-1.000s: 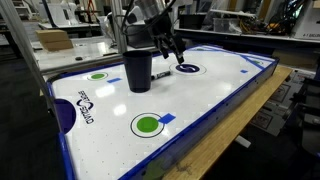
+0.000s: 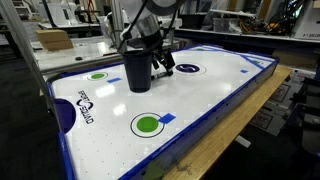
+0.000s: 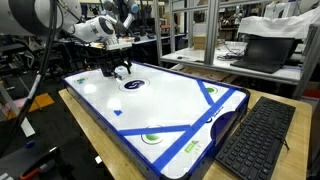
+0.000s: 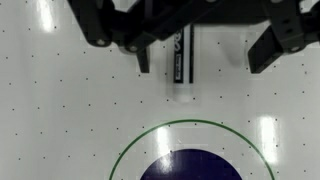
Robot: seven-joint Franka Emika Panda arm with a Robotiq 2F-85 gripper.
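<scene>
Below my gripper, a marker-like stick with a black, lettered band and a pale end lies on the white board. Its visible length runs between the two spread fingers, nearer the left one, and its upper part is hidden by the gripper body. Both fingers stand open and apart from it. In exterior view 1 the gripper is low over the board, just right of and behind a black bin, which partly blocks the view. Whether the fingertips touch the board cannot be told.
The white board has blue tape edges, a green circle in front and a dark purple oval beyond the gripper. Its front right is clear. A laptop and keyboard sit beside it.
My gripper has come down and slightly left toward the stick beside the bin. The bin has stayed where it was, and the fingers remain open.
</scene>
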